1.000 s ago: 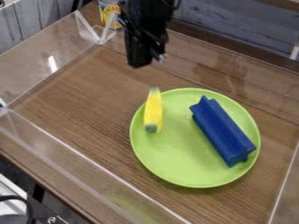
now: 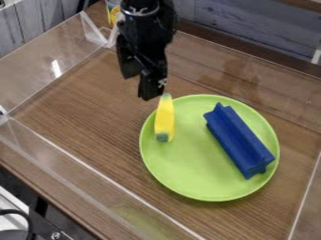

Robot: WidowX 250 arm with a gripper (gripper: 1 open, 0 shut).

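Note:
My black gripper (image 2: 145,77) hangs in the upper middle, just above and left of the yellow object (image 2: 164,118), its fingers apart with nothing seen between them. The yellow elongated object lies upright along the left part of a green plate (image 2: 189,173). A blue block (image 2: 238,139) lies slanted on the plate's right side.
Wooden table (image 2: 75,122) around the plate is clear, with free room to the left. Clear panels edge the left side. A yellow can at the top is mostly hidden behind the arm. A black cable lies at the bottom left.
My gripper has come down toward the yellow object from the top of the view. The plate and both objects on it have not moved.

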